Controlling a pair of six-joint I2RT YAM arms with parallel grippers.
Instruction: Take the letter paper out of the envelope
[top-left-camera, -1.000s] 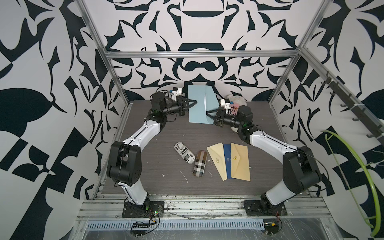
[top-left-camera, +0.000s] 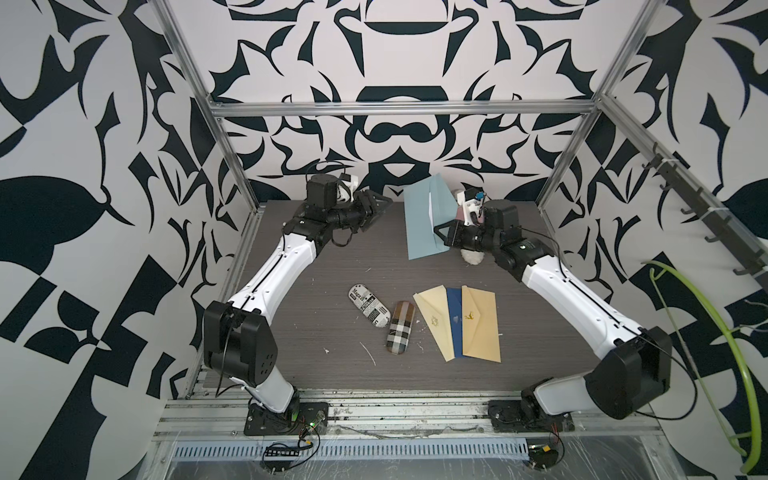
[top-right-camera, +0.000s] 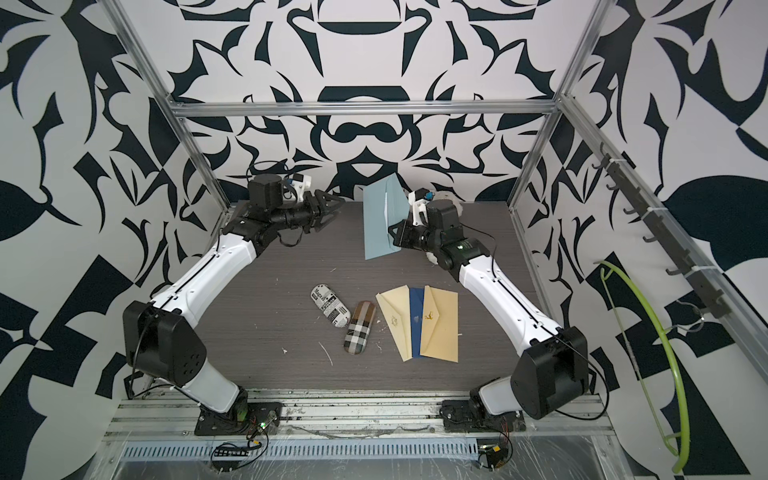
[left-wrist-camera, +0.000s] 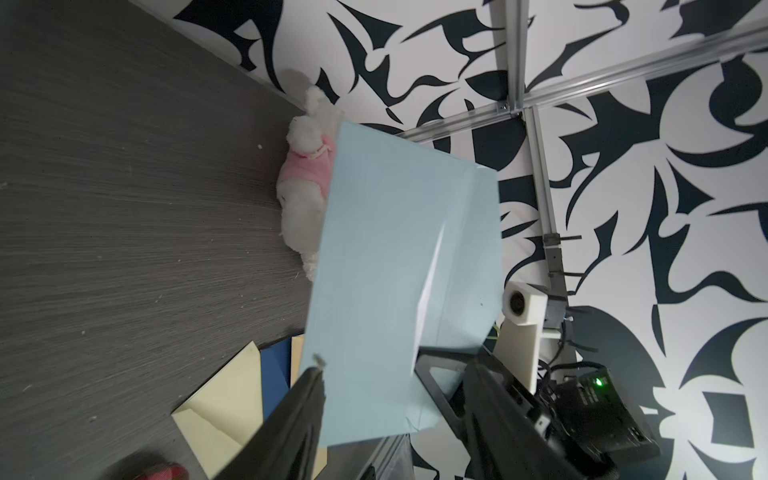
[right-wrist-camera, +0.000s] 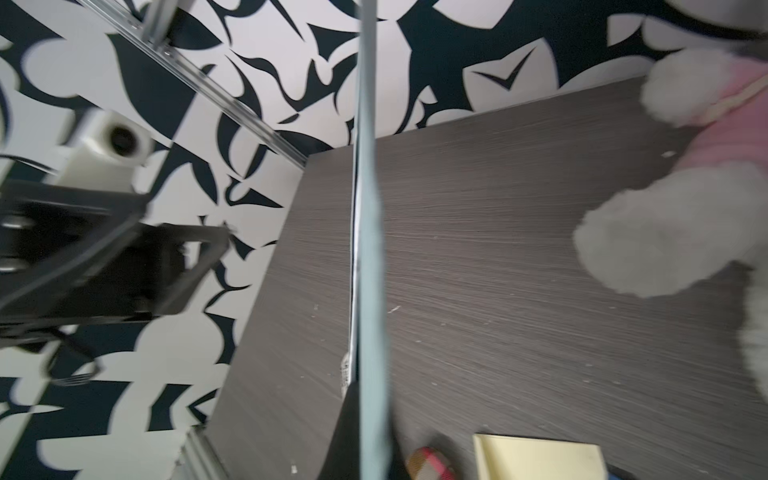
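Note:
A light blue envelope (top-left-camera: 420, 220) (top-right-camera: 377, 220) (left-wrist-camera: 384, 272) stands upright in my right gripper (top-left-camera: 444, 232) (top-right-camera: 400, 233), which is shut on it. A white strip shows along its long slit in the left wrist view; in the right wrist view the envelope appears edge-on. My left gripper (top-left-camera: 373, 206) (top-right-camera: 328, 206) is to the left, apart from the envelope, its fingers parted with nothing seen between them.
A white and pink plush toy (left-wrist-camera: 302, 212) sits behind the right gripper. Cream (top-left-camera: 432, 320), blue (top-left-camera: 454, 320) and tan envelopes (top-left-camera: 480, 336) lie at the front right, beside two oblong cases (top-left-camera: 368, 305) (top-left-camera: 400, 328). The middle-left table is clear.
My right gripper has moved right with the blue envelope, which is now more tilted. My left gripper has shifted slightly left and up, widening the space between it and the envelope.

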